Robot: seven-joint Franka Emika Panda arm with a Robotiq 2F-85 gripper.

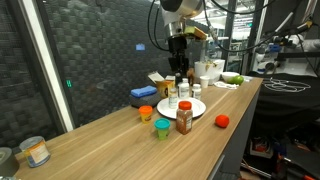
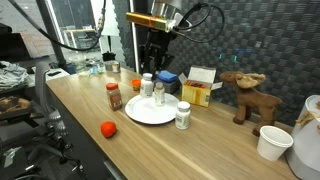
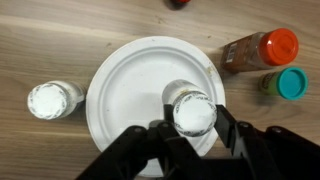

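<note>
In the wrist view a white-capped bottle (image 3: 195, 113) stands between the fingertips of my gripper, which is shut on it. It appears over the right half of a white round plate (image 3: 122, 80); whether its base touches the plate cannot be told. From exterior view 2, the gripper (image 2: 149, 66) points down above the plate's back part. In it is the white-capped bottle. Another white-capped bottle (image 2: 183, 116) stands off the plate, and shows at the left of the wrist view.
An orange-lidded spice jar (image 1: 184, 117) and a green-lidded cup (image 1: 162, 128) stand near the plate. A red ball (image 1: 222, 121) lies by the table edge. Behind are an open box (image 2: 200, 86) and a toy moose (image 2: 254, 95). The table's near left has tins on it.
</note>
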